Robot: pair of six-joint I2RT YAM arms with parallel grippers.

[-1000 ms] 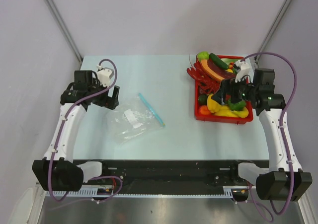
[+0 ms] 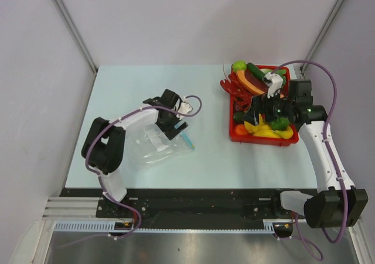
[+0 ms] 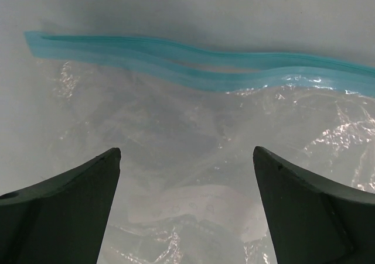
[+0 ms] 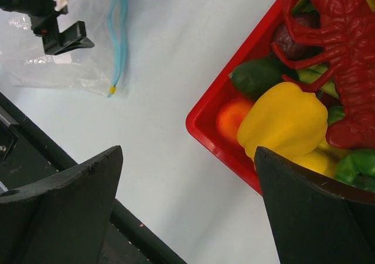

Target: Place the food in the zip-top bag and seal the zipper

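A clear zip top bag (image 2: 152,156) lies flat on the left of the table, its blue zipper (image 3: 222,62) parted slightly in the middle. My left gripper hangs open over the bag, just short of the zipper. On the right, a red bin (image 4: 205,123) holds food: a red lobster (image 4: 345,59), a yellow pepper (image 4: 281,117), an orange fruit (image 4: 231,115), cucumber, greens and several others. Above its near part my right gripper stands open, nothing between its fingers.
The white table (image 2: 205,94) is bare between bag and bin and behind the bag. A dark edge (image 2: 205,196) runs along the front. Walls stand at both sides and the back.
My left arm has swung rightward from the table's left side to over the bag's zipper. My right arm has shifted slightly left over the bin.
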